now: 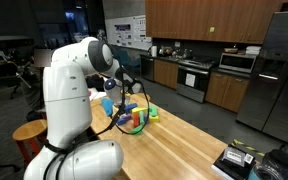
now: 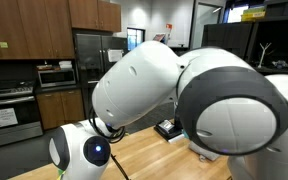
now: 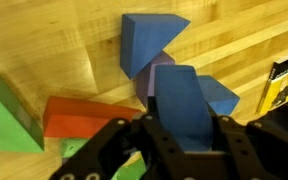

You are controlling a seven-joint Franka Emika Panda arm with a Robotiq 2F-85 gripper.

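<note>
In the wrist view a blue block (image 3: 182,105) fills the space between the fingers of my gripper, which is shut on it. It hides part of what lies below. Beneath and around it on the wooden table are a blue wedge (image 3: 149,42), a purple block (image 3: 156,72), another blue block (image 3: 220,95), an orange-red block (image 3: 79,117) and a green wedge (image 3: 12,118). Exterior view 1 has the hand over the far left part of the table, close to the colourful blocks (image 1: 136,115); the held block is too small to make out surely there.
A yellow and black package (image 3: 282,85) lies at the right of the wrist view. Dark devices (image 1: 234,160) stand at the table's near right corner. A wide stretch of bare table (image 1: 179,145) separates them from the blocks. A stool (image 1: 29,132) stands off to the left.
</note>
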